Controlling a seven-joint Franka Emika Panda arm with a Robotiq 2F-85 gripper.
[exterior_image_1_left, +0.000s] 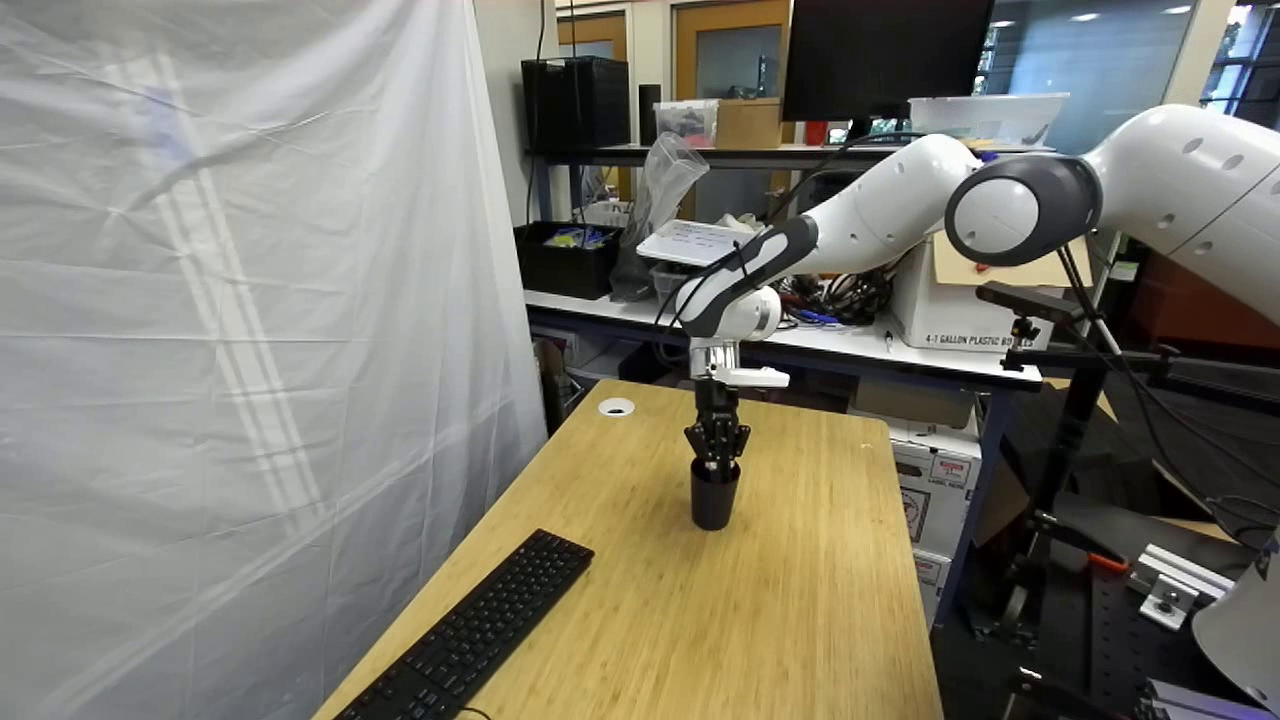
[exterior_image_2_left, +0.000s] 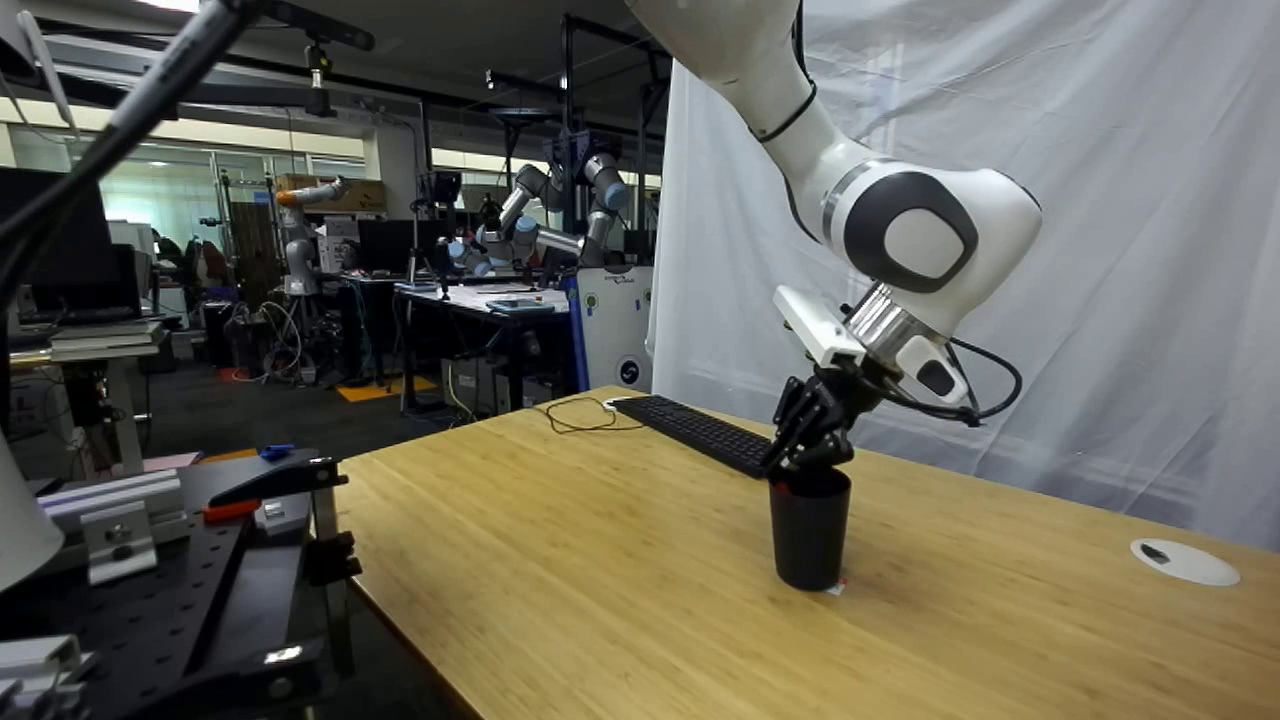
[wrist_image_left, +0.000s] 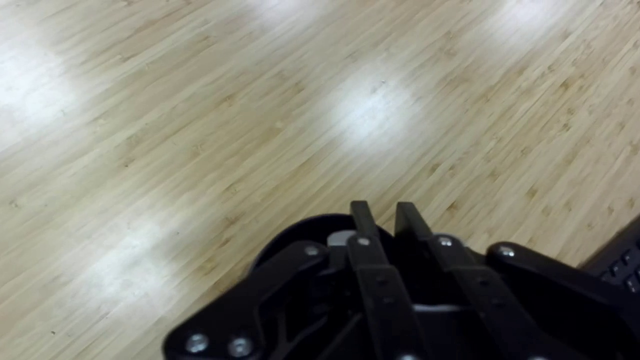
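A black cup (exterior_image_1_left: 714, 502) stands on the wooden table, with my gripper (exterior_image_1_left: 715, 464) pointing down into its mouth. In exterior view 2, the fingers go behind the near rim of the cup (exterior_image_2_left: 810, 540), and a bit of red shows at that rim. The wrist view has the fingers of my gripper close together, a narrow dark gap between them, over the cup's dark opening. Whatever sits between them is hidden. Beside the left finger lies a small pale grey shape (wrist_image_left: 339, 237), partly covered; I cannot tell what it is.
A black keyboard (exterior_image_1_left: 480, 630) lies along the table's curtain side. Near the far corner is a white round grommet (exterior_image_1_left: 615, 407). A small white scrap (exterior_image_2_left: 836, 588) shows at the cup's base. Elsewhere the table (exterior_image_2_left: 576, 540) is clear.
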